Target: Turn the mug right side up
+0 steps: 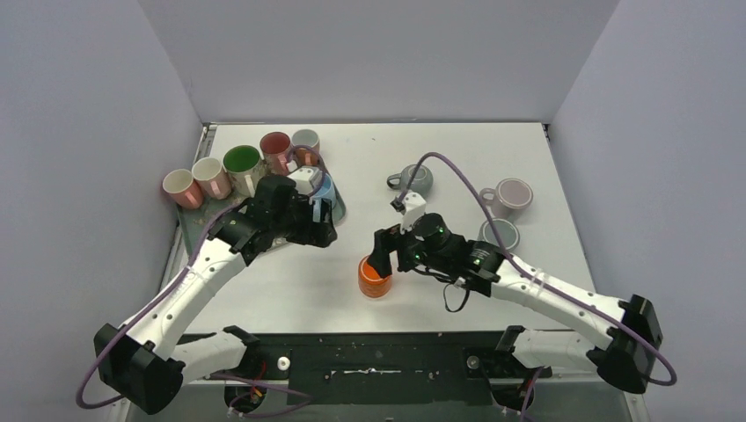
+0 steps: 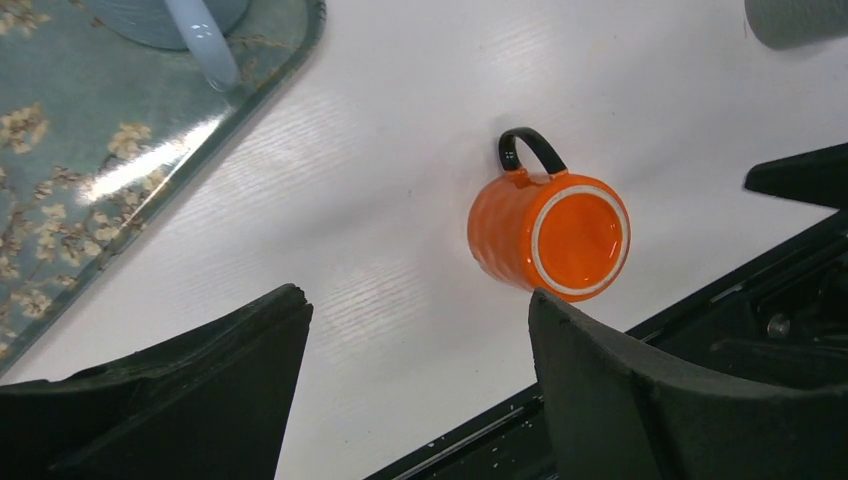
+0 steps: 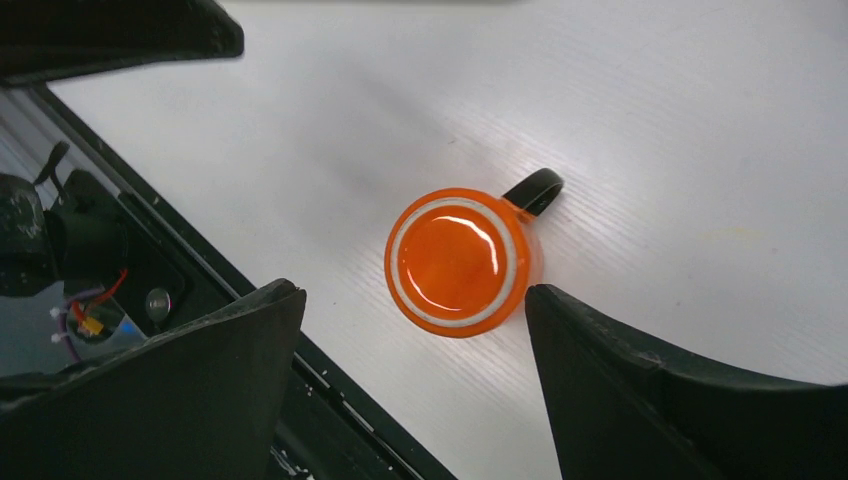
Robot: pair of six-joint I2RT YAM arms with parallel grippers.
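Observation:
The orange mug [image 1: 374, 286] [image 2: 520, 225] [image 3: 447, 262] is on the white table near its front edge, its ringed underside showing and a black handle sticking out from its side. My left gripper [image 1: 318, 227] hangs over the bare table just off the tray's front right corner, up and left of the mug, fingers apart and empty. My right gripper [image 1: 387, 251] is above and just right of the mug, fingers apart with nothing between them; the mug shows beyond them in the right wrist view.
A tray [image 1: 202, 224] of several mugs fills the back left. A dark grey mug [image 1: 418, 180], a pale mug [image 1: 510, 195] and an upside-down mug [image 1: 500, 233] stand at the right. The table's middle and front left are clear.

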